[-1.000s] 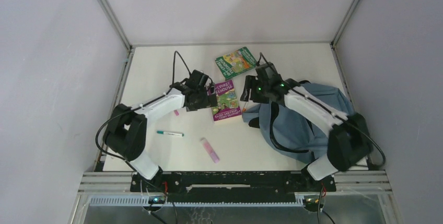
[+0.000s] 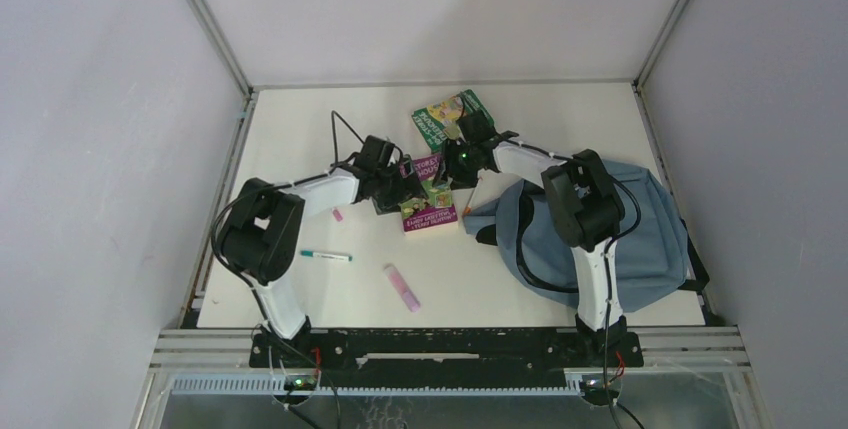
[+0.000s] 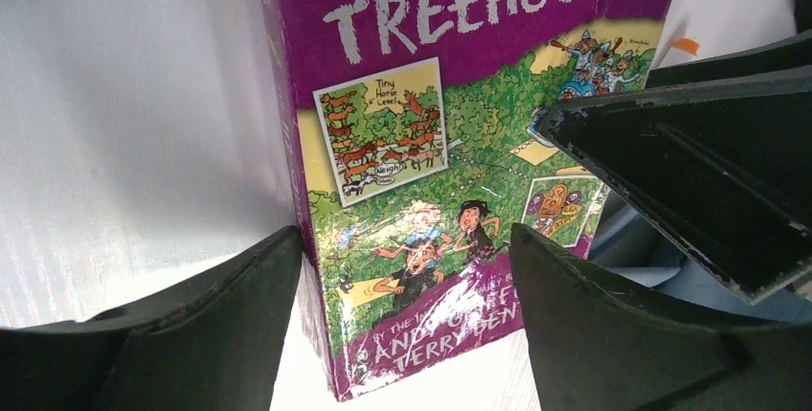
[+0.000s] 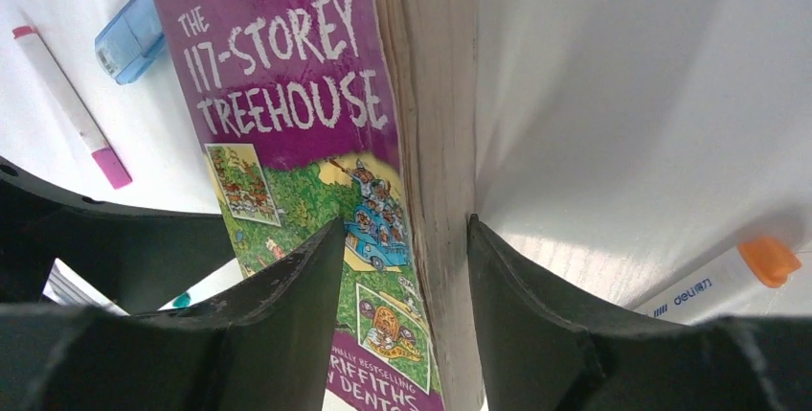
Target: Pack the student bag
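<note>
The purple and green "Treehouse" book (image 2: 430, 217) lies flat on the table between my two grippers. In the left wrist view, my left gripper has its fingers apart, one finger beside the book's spine and the other over the cover (image 3: 383, 267). From the opposite side, my right gripper also stands with its fingers apart, one finger over the cover, the other at the page edge (image 4: 442, 143). Whether either gripper presses on the book cannot be told. A blue bag (image 2: 655, 239) is spread at the right.
Behind the grippers is a green book (image 2: 432, 129). A pink tube (image 2: 402, 287) and a teal-capped marker (image 2: 326, 256) lie in front. An orange-capped tube (image 4: 713, 282), a pink marker (image 4: 72, 104) and a small blue item (image 4: 132, 35) are near the book.
My right gripper has moved left to the book's right edge. The left gripper has shifted slightly right and down over the left edge, and the book has moved slightly left.
</note>
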